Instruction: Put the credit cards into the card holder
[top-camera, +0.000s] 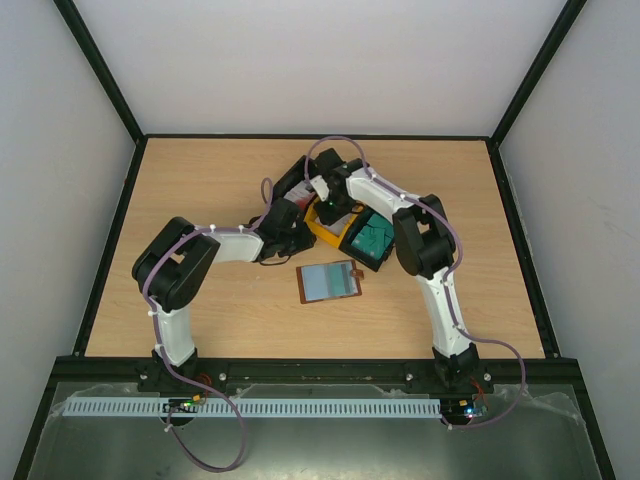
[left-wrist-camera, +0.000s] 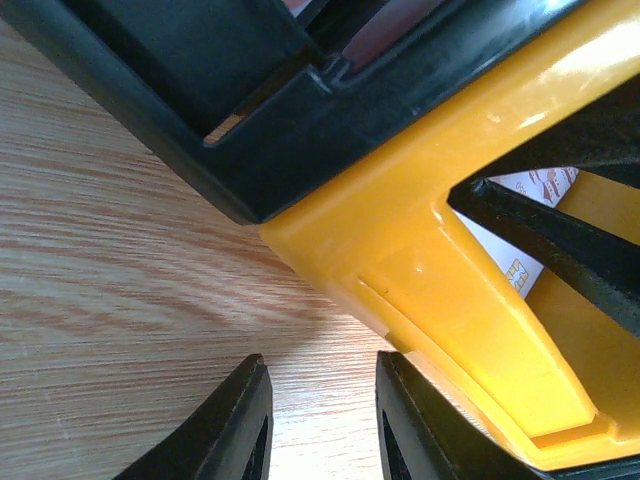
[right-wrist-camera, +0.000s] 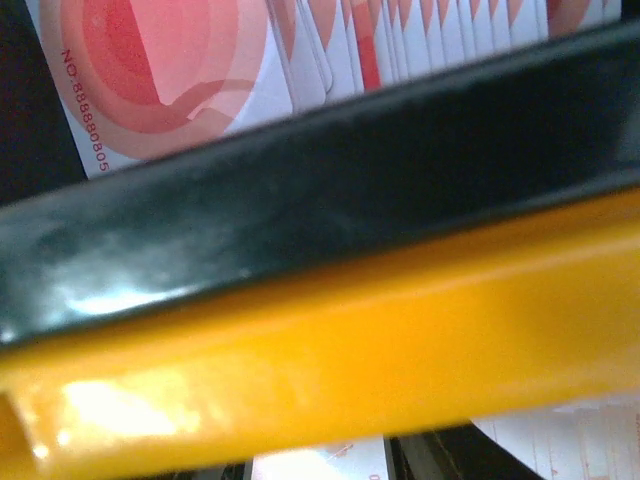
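Note:
The card holder (top-camera: 330, 282) lies flat on the table in front of the boxes, brown-edged with pale and teal panels. My left gripper (top-camera: 305, 240) is low at the yellow box's near-left side; its fingers (left-wrist-camera: 240, 425) stand apart, bare wood showing between them, and nothing clearly held. The right gripper (top-camera: 328, 212) reaches into the yellow box (left-wrist-camera: 370, 230). Its black fingers are over white patterned cards there; in the right wrist view they are apart, largely hidden by the box wall.
A black box (right-wrist-camera: 300, 200) with red-and-white cards (right-wrist-camera: 170, 70) adjoins the yellow box on one side. On the other is a dark box (top-camera: 357, 245) with green cards (top-camera: 375, 235). Table at the front and sides is clear.

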